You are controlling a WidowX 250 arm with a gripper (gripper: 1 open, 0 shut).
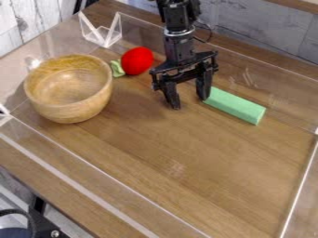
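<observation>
The black robot gripper point(187, 93) hangs low over the middle of the wooden table, at the left end of a green block point(236, 107). Its fingers are dark and small, open with nothing between them. A red ball point(137, 59) sits left of the arm, with a small green item point(115, 69) beside it.
A wooden bowl point(69, 100) stands at the left. A white wire-like holder point(102, 31) is at the back left. The front and right of the table point(174, 177) are clear.
</observation>
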